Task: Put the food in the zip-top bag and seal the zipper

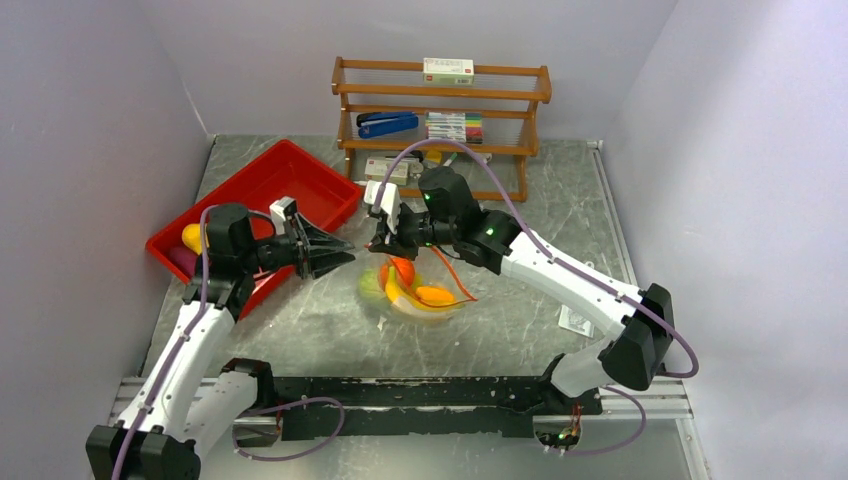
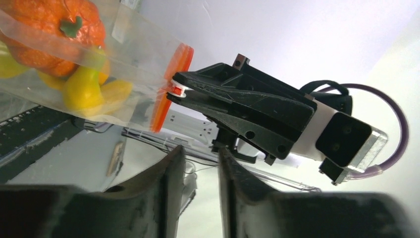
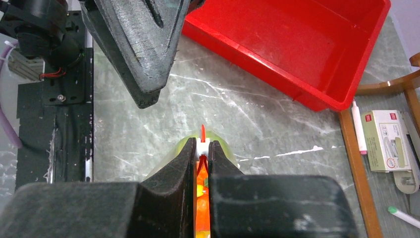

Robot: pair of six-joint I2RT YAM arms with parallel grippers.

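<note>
A clear zip bag [image 2: 124, 99] with an orange zipper strip [image 2: 184, 58] holds an orange pumpkin [image 2: 54, 29], a yellow banana [image 1: 399, 298], an orange-yellow piece [image 1: 437, 297] and a pale green piece [image 1: 371, 285]. My right gripper is shut on the zipper's white slider [image 3: 203, 147], drawing that part of the strip up above the food. To the left of it, in the top view, my left gripper [image 1: 353, 254] points at the bag's opening. Its blurred fingers [image 2: 173, 173] stand apart in the left wrist view, nothing between them.
Under the left arm lies a red bin [image 1: 335, 205] with a yellow item [image 1: 192, 237] inside. A wooden rack [image 1: 440, 150] stands at the back, holding a blue stapler [image 1: 388, 127] and boxes. Grey tabletop [image 1: 540, 230] is bare on the right.
</note>
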